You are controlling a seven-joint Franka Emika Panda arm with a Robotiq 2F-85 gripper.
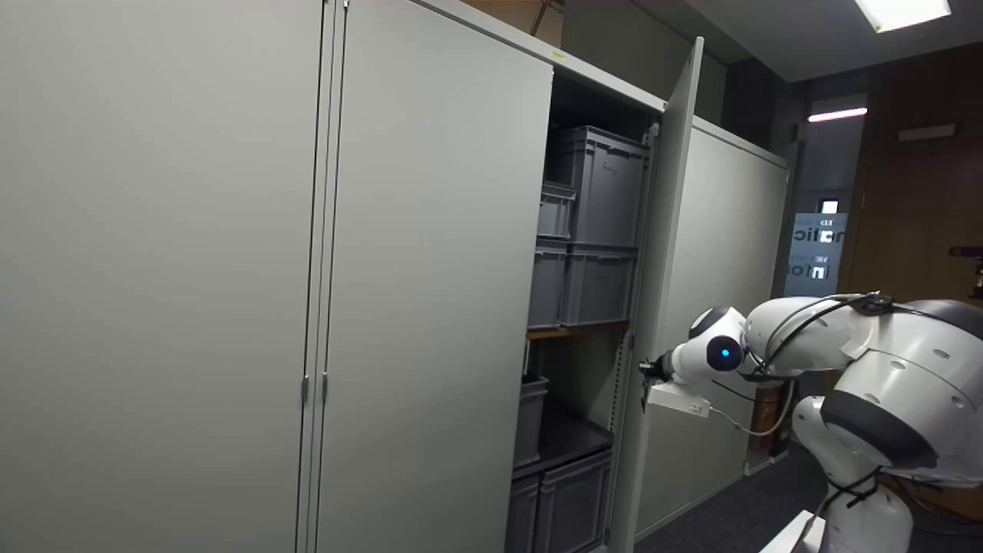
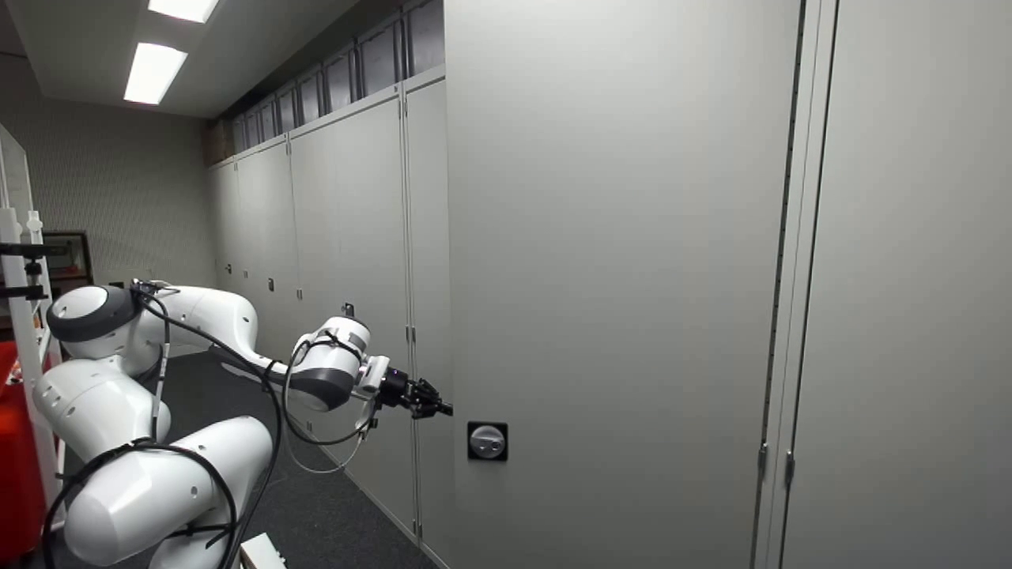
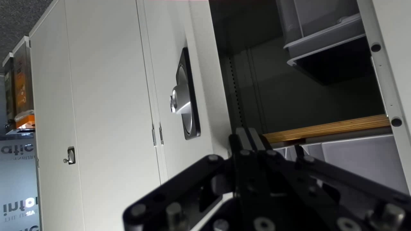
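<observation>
One grey cabinet door (image 1: pixel 665 203) stands swung open, seen nearly edge-on in exterior view 1. Its broad outer face (image 2: pixel 607 237) fills the middle of exterior view 2, with a round silver handle (image 2: pixel 488 441) low near the free edge. My gripper (image 2: pixel 448 411) is shut, its fingertips at that edge and a little above the handle there; contact cannot be made out. The wrist view has the closed fingers (image 3: pixel 250 140) at the door's edge, nothing visible between them, the handle (image 3: pixel 185 98) to their left and the cabinet interior to their right.
Grey crates (image 1: pixel 604 189) sit on shelves inside the cabinet, above and below a wooden shelf edge (image 1: pixel 578 332). The neighbouring door (image 1: pixel 433 258) is closed. Dark floor (image 2: pixel 327 512) lies clear along the cabinet row.
</observation>
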